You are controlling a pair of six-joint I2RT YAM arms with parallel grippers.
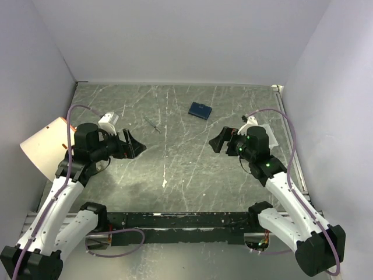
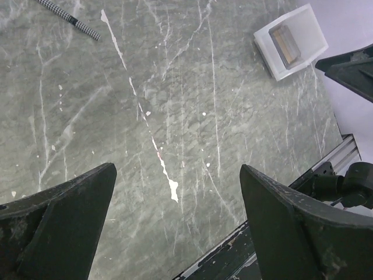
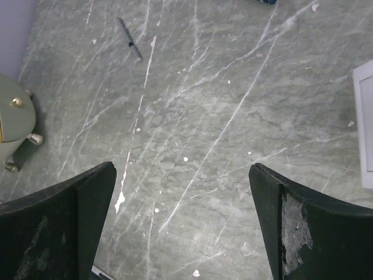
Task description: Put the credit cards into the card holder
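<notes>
A dark blue card holder (image 1: 200, 110) lies at the back of the table, right of the middle; only a sliver of it (image 3: 268, 1) shows at the top edge of the right wrist view. Near the right side sits a shallow white box (image 2: 261, 45), partly behind my right arm from above. Something flat and brownish (image 2: 285, 44) rests inside; whether it is credit cards I cannot tell. My left gripper is open above bare table, nothing between its fingers. Also open and empty, my right gripper hovers left of the box and in front of the card holder.
A thin dark pen (image 1: 152, 125) lies left of the card holder. On the far left stands a large cream object (image 1: 45, 149), partly covered by my left arm. Between the two grippers the grey marbled table (image 1: 183, 169) is clear. Walls close in the back and sides.
</notes>
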